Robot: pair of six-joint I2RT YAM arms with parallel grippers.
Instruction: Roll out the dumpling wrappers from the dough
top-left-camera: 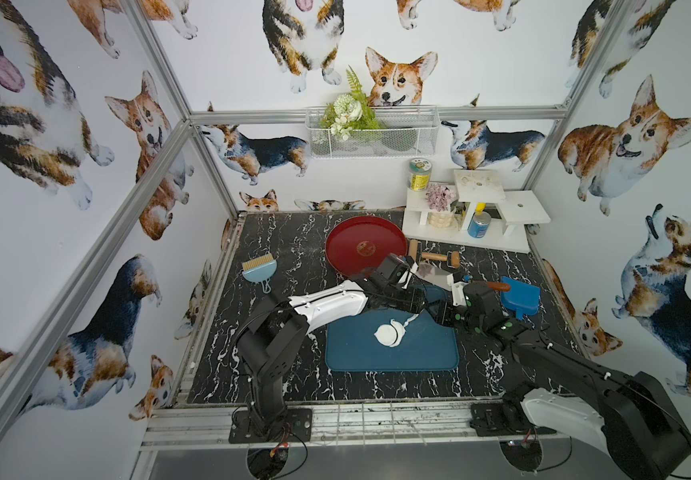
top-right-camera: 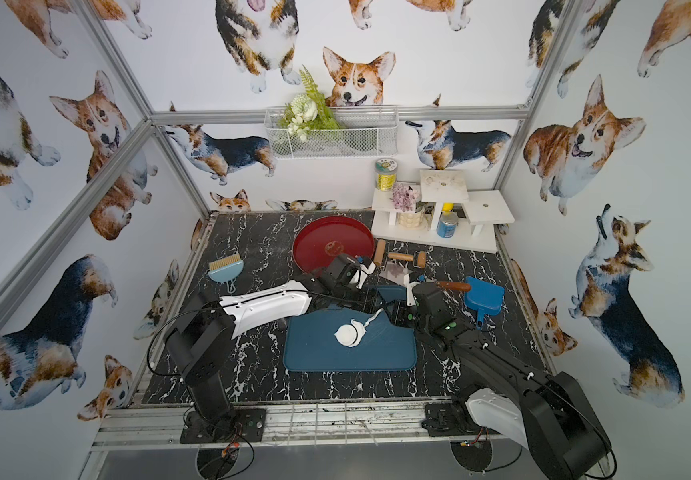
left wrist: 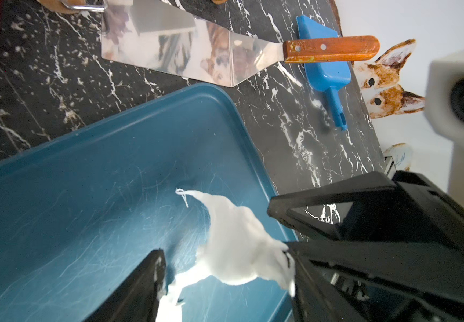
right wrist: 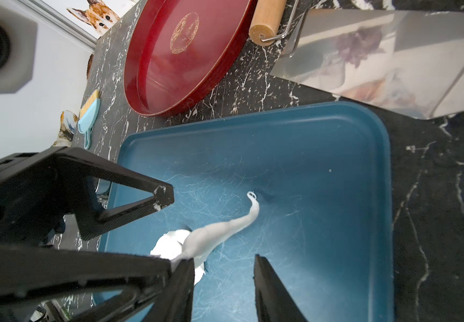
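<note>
White dough lies as a round lump (top-left-camera: 389,333) on the blue board (top-left-camera: 393,360), with a thin tail reaching up and right toward both grippers. In the left wrist view, a ragged piece of dough (left wrist: 237,247) spans the space between the parted fingers of my left gripper; it clings to the right-hand finger. Seen from the right wrist, this strip (right wrist: 218,234) ends in a thin curled tip above the board. My right gripper is open just right of it, nothing between its fingertips.
Behind the board are a red round tray (top-left-camera: 365,246), a wooden roller (top-left-camera: 439,257) and a metal scraper (left wrist: 173,43). A blue dustpan (top-left-camera: 520,297) lies right and a brush (top-left-camera: 259,269) left. The board's front is clear.
</note>
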